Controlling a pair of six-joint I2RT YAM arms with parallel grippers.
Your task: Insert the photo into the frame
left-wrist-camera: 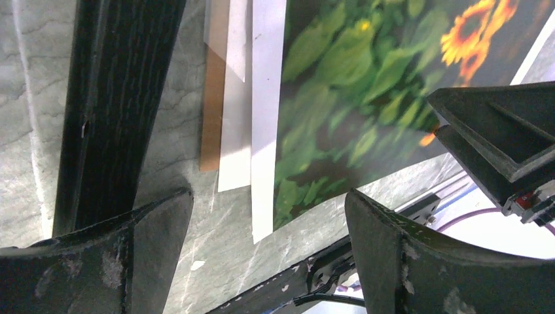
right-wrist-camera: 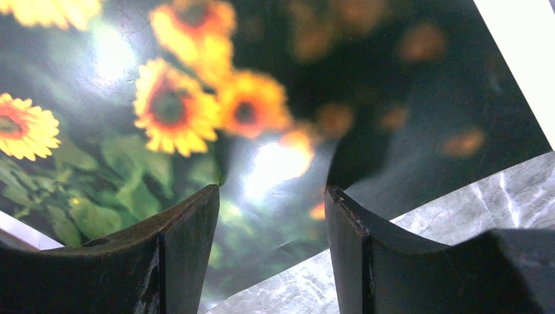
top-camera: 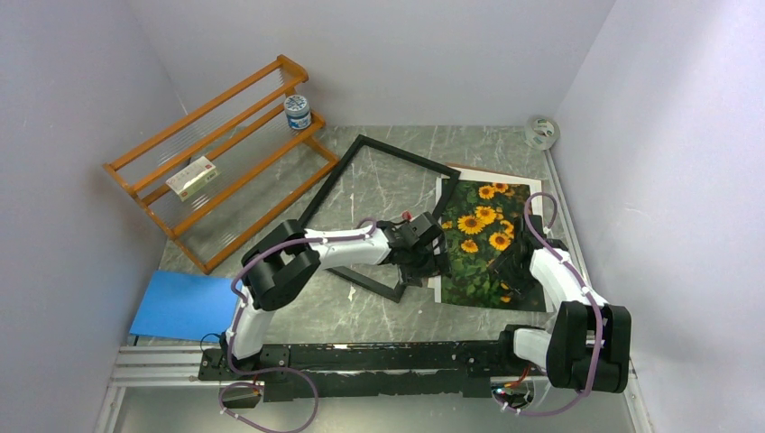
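Observation:
The sunflower photo (top-camera: 478, 244) with white margins lies right of the empty black frame (top-camera: 401, 153), over white and brown sheets. My left gripper is open low over the photo's left edge, beside the frame's bar (left-wrist-camera: 108, 98). My right gripper is at the photo's surface near its edge, its two fingertips apart on the sunflower print, with no grasped thing visible between them.
A wooden rack (top-camera: 230, 189) with a box and a jar stands at the back left. A blue board (top-camera: 180, 305) lies at the front left, a tape roll (top-camera: 541, 133) at the back right. Walls enclose the worktop.

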